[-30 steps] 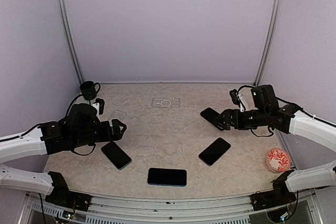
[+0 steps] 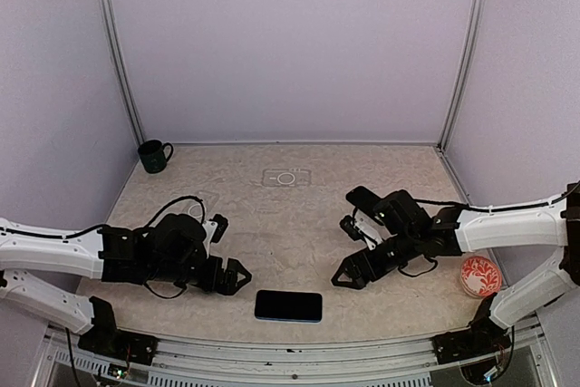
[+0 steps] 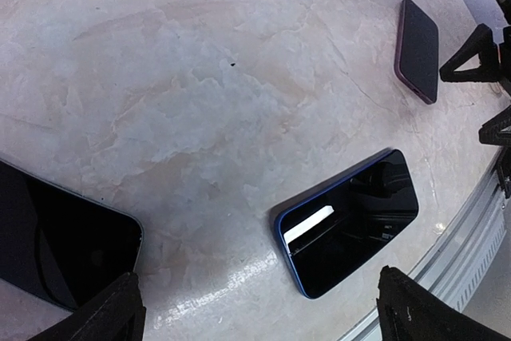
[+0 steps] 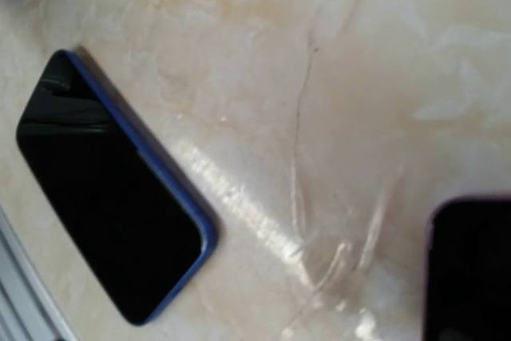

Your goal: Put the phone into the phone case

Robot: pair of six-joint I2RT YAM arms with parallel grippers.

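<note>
A blue-edged black phone (image 2: 288, 305) lies at the front centre, between my two grippers; it also shows in both wrist views (image 3: 343, 221) (image 4: 112, 189). A clear case with a ring (image 2: 286, 178) lies at the back centre. Another clear case (image 2: 205, 201) is partly behind my left arm. My left gripper (image 2: 228, 278) stands open, left of and above the blue phone. My right gripper (image 2: 349, 276) is open to its right. Other black phones (image 2: 362, 197) lie around: one in the left wrist view (image 3: 56, 237), one at the edge of the right wrist view (image 4: 471, 269).
A dark mug (image 2: 154, 157) stands at the back left. A red patterned round item (image 2: 480, 276) sits at the right front. The middle of the table is clear. Walls bound the back and sides, and a metal rail (image 2: 290, 355) runs along the front.
Both grippers have moved down and inward toward the front centre, covering the phones beneath them in the top view. The phone at the front centre has not moved.
</note>
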